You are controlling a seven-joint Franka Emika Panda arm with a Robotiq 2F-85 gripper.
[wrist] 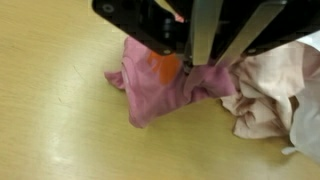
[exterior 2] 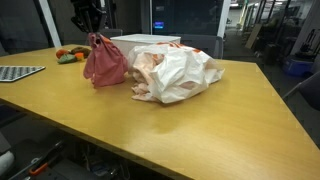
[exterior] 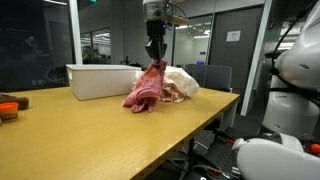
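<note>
A pink cloth [exterior: 145, 93] hangs from my gripper [exterior: 156, 56], which is shut on its upper part. Its lower end is at or just above the tabletop; I cannot tell which. In exterior view 2 the gripper [exterior 2: 95, 30] is at the left with the cloth [exterior 2: 104, 62] draped below it. From the wrist, the fingers [wrist: 205, 35] pinch the pink cloth [wrist: 155, 95], which shows an orange patch. A paler pink cloth [wrist: 268, 85] lies to the right, apart from the fingers.
A white crumpled bag [exterior 2: 183, 68] spreads beside the pale cloth. Behind stands a white box [exterior: 103, 80]. Orange and green items [exterior 2: 72, 56] lie at the far left. The front of the wooden table [exterior: 110, 135] is bare.
</note>
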